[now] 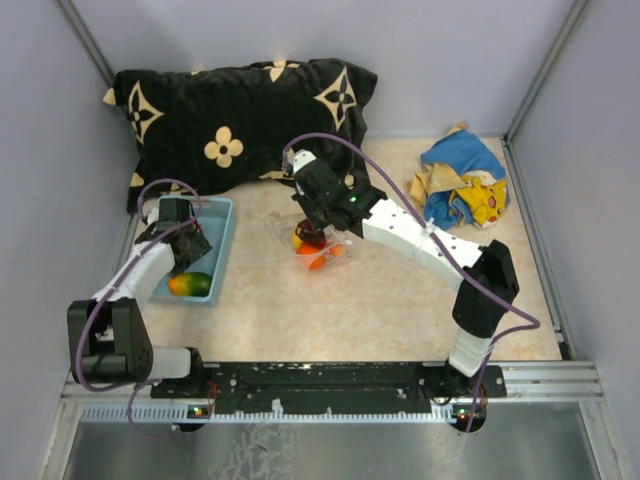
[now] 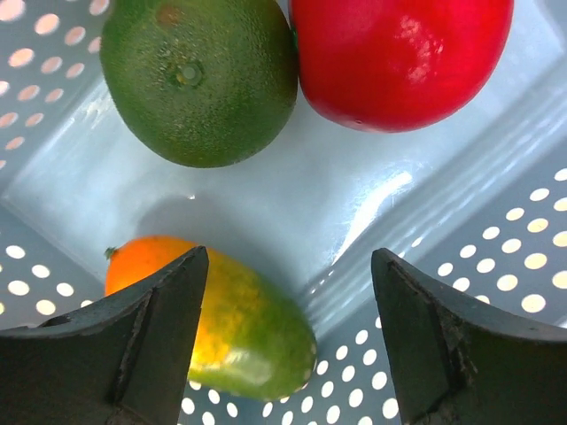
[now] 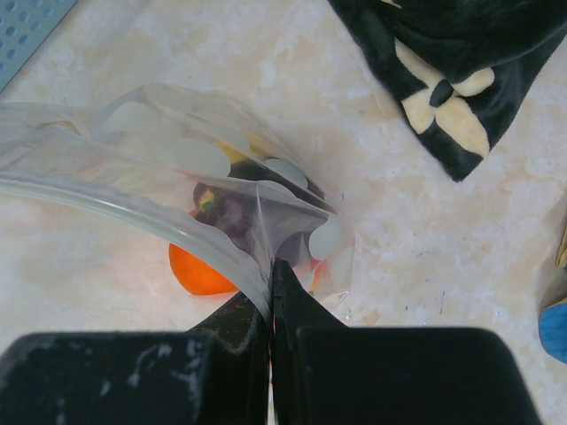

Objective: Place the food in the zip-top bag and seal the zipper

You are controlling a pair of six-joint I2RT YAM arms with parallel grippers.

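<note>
A clear plastic bag (image 3: 97, 168) lies mid-table with an orange (image 3: 197, 273), a dark purple fruit (image 3: 229, 212) and other food inside. My right gripper is shut with the bag's rim thin between its fingertips, holding the edge raised. Over the blue basket (image 1: 227, 225) at the left, my left gripper stands open. Below it in the left wrist view are an orange-and-green mango (image 2: 252, 323), a round green fruit (image 2: 199, 84) and a red fruit (image 2: 403, 57). The mango lies by the left finger; nothing is gripped.
A black patterned cushion (image 1: 265, 120) lies along the back wall. At the right back is a crumpled blue and yellow cloth (image 1: 460, 178). Bare table (image 1: 260, 315) lies between the basket and the front edge.
</note>
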